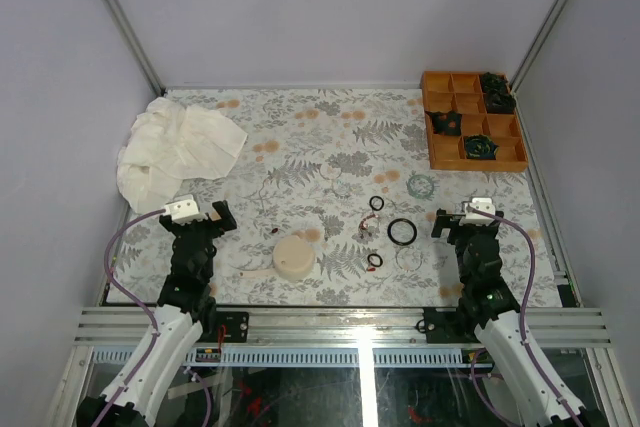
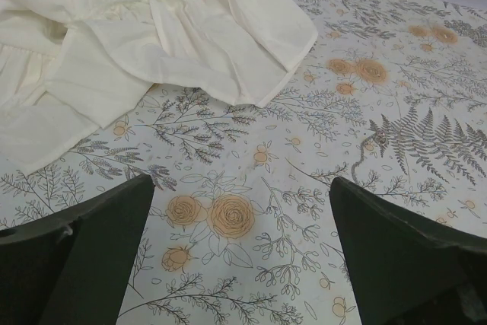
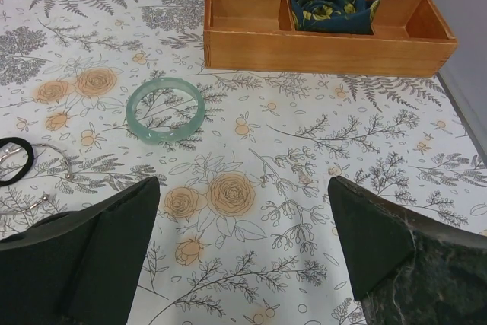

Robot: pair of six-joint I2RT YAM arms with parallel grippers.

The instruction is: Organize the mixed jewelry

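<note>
Loose jewelry lies in the middle right of the table in the top view. A pale green bangle (image 3: 141, 97) rests flat, below the wooden compartment box (image 3: 327, 52). Left of it are a larger black ring (image 1: 390, 233), two small dark bands (image 1: 376, 196) and thin silvery pieces (image 1: 366, 226). A tiny dark red item (image 1: 274, 230) lies farther left, near a round beige case (image 1: 294, 258). My left gripper stands open over bare cloth at the left. Open too is my right gripper, right of the jewelry with nothing between its fingers.
The wooden box fills the back right corner; dark patterned cloth bundles (image 1: 480, 147) sit in some compartments, others look empty. A crumpled cream cloth (image 1: 175, 142) covers the back left. Between them the floral tabletop (image 1: 300, 127) is clear.
</note>
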